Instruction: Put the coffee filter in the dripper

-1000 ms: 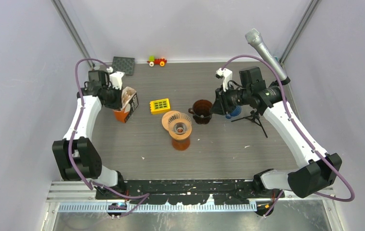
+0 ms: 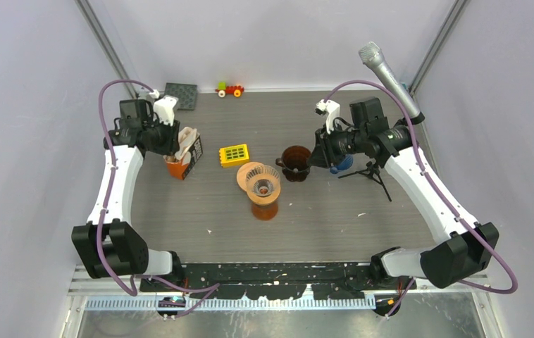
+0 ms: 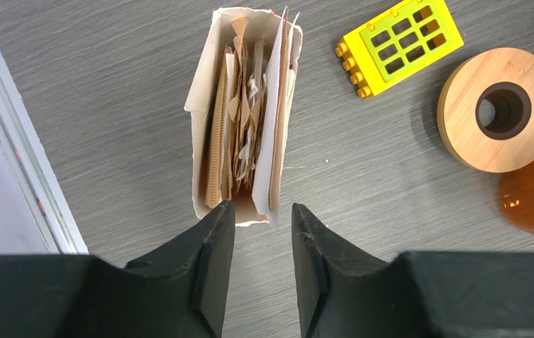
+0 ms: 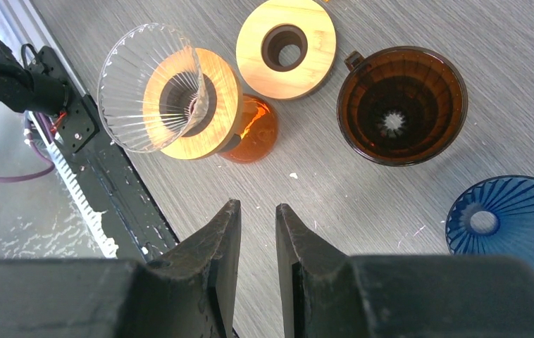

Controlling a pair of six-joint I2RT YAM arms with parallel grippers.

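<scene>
An orange box of coffee filters stands on the left of the table. In the left wrist view, brown and white paper filters stand on edge inside it. My left gripper is open just over the box's near end, the edge of a white sheet lying in line with the gap. The clear ribbed dripper sits on a wooden collar atop the amber carafe. My right gripper hangs to the right of them, its fingers apart over bare table and nothing between them.
A brown cup-shaped dripper and a blue dripper stand near the right arm. A wooden ring lies beside the carafe, and a yellow block lies between box and carafe. The front of the table is clear.
The left arm has shifted slightly left and toward the back over the filter box. The right arm and the objects on the table look unmoved.
</scene>
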